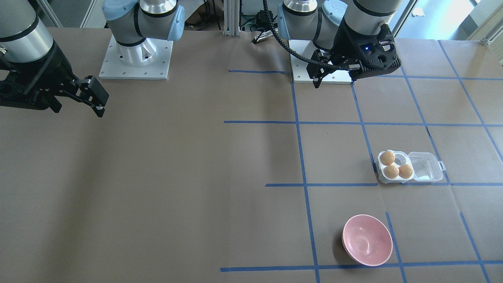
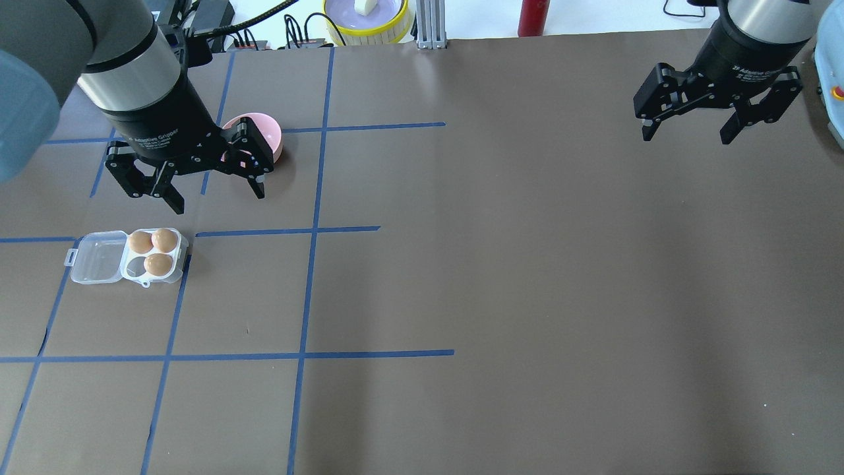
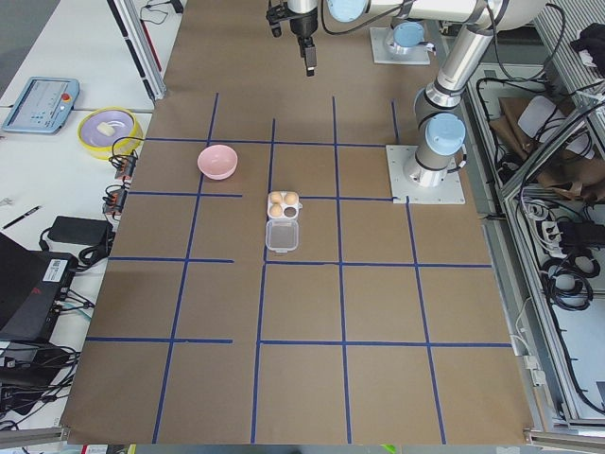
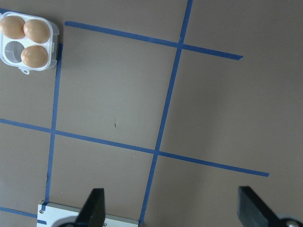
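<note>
A clear plastic egg carton [image 1: 395, 166] lies on the taped table, lid folded open, holding three brown eggs [image 4: 34, 56] with one empty well. A pink bowl [image 1: 366, 239] stands apart from it, nearer the front camera. My gripper [image 2: 219, 202] hangs high above the table, well away from the carton and bowl, partly covering the bowl in the top view. Its two fingers are wide apart and empty in the left wrist view [image 4: 171, 210].
A second arm with its black gripper [image 2: 686, 134] hangs over the untaped part of the table [image 2: 554, 301], which is clear. White robot base plates [image 3: 425, 189] sit along one edge. Cables and equipment lie beyond the table.
</note>
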